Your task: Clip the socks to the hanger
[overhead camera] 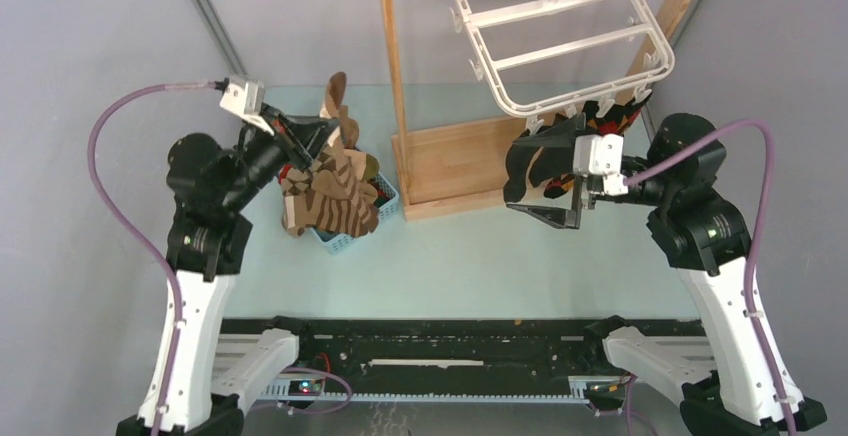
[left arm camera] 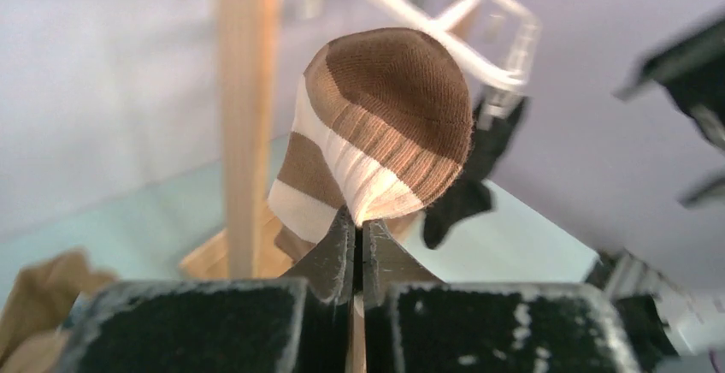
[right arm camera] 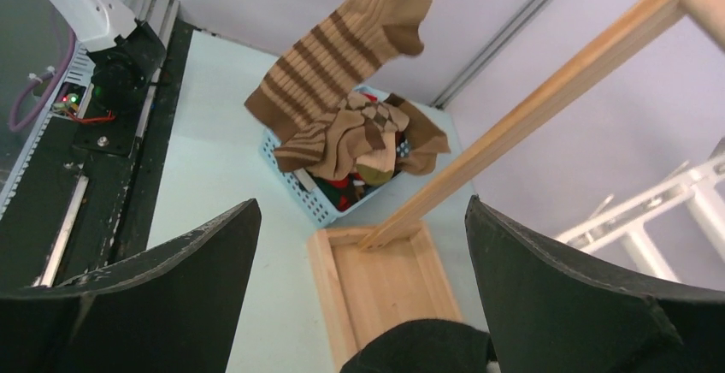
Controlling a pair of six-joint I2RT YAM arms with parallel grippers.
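A brown sock with cream stripes (left arm camera: 385, 116) hangs from my left gripper, whose fingertips are shut on its cloth. In the right wrist view the same sock (right arm camera: 321, 69) is raised above the blue basket (right arm camera: 312, 202). The white hanger (overhead camera: 570, 47) hangs at upper right, with dark socks (overhead camera: 517, 171) below its front edge; their clips are partly hidden. My right gripper (overhead camera: 512, 173) is open just in front of these socks. Between its fingers in the right wrist view nothing is gripped; a black sock (right arm camera: 419, 347) shows low in that view.
More brown socks (overhead camera: 330, 201) lie heaped in and over the basket. A wooden post (overhead camera: 393, 66) of the rack stands between the basket and the hanger, rising from a wooden base (overhead camera: 450, 161). The front of the table is clear.
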